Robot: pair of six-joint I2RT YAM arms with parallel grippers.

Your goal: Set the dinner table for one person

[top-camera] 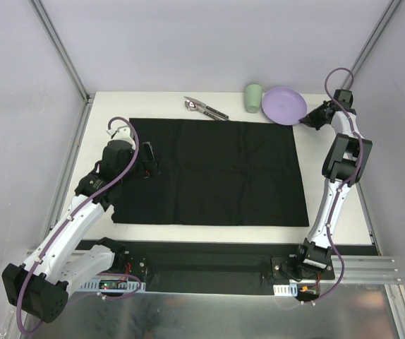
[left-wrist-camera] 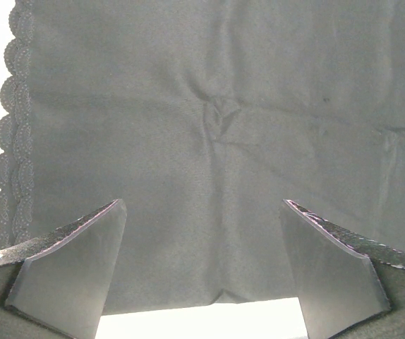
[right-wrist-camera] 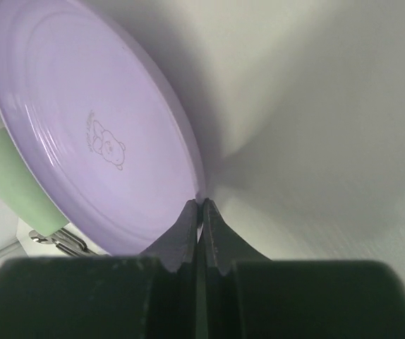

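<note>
In the top view a purple plate lies at the back right, over the corner of the black cloth. My right gripper is shut on the near right rim of the plate, its fingertips pinching the edge. A green cup stands just left of the plate. Further left, a knife and other silver cutlery lie together. Above the cloth's left part my left gripper is open, with cloth and a strip of white table seen between its fingers.
The cloth's middle and right are bare. White table surface shows along its right side and in a narrow strip in front. Grey walls rise close behind the plate and beside the right arm.
</note>
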